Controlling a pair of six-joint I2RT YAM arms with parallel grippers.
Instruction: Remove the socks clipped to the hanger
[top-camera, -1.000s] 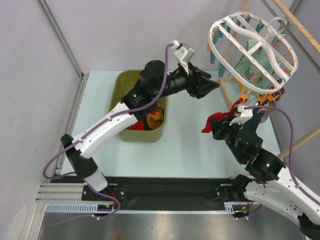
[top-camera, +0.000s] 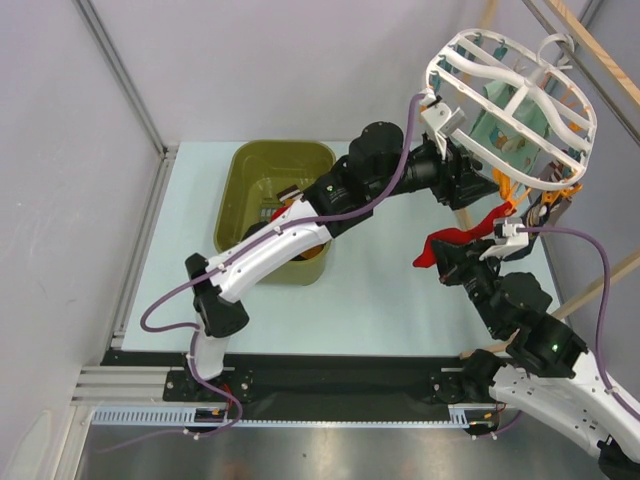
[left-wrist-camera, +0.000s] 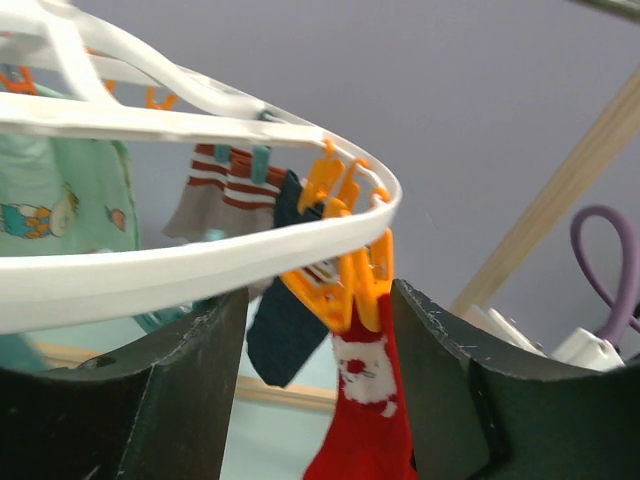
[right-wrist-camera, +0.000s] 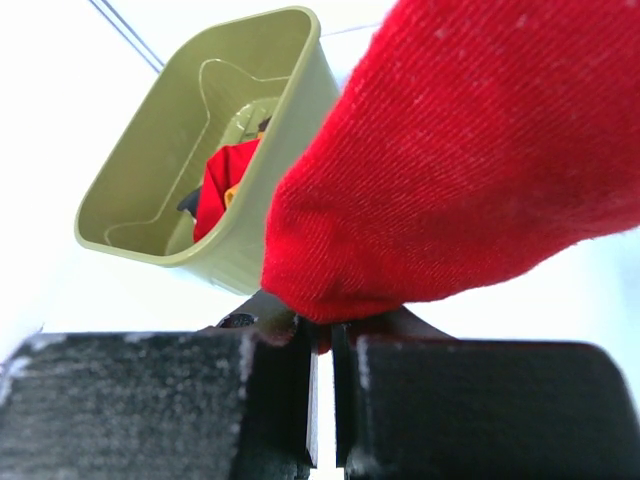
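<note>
The white hanger (top-camera: 510, 110) with orange clips (left-wrist-camera: 350, 275) hangs at the upper right of the top view. From two of those clips a red sock (left-wrist-camera: 370, 400) with a white face pattern hangs down. My right gripper is shut on this red sock (right-wrist-camera: 440, 170), which stretches from the clips to its fingers. My left gripper stands open, its fingers on either side of the clips and the sock's top. Behind hang a dark sock (left-wrist-camera: 283, 330), a brown striped sock (left-wrist-camera: 230, 195) and a green patterned cloth (left-wrist-camera: 70, 190).
An olive bin (top-camera: 235, 190) with red and dark cloth inside stands on the white table (top-camera: 390, 315), partly beneath the left arm. Wooden poles (top-camera: 600, 285) run along the right side. The table's front middle is clear.
The left gripper has moved right, up to the hanger's near rim. My right gripper and the red sock have shifted slightly right, and the hanger has turned a little.
</note>
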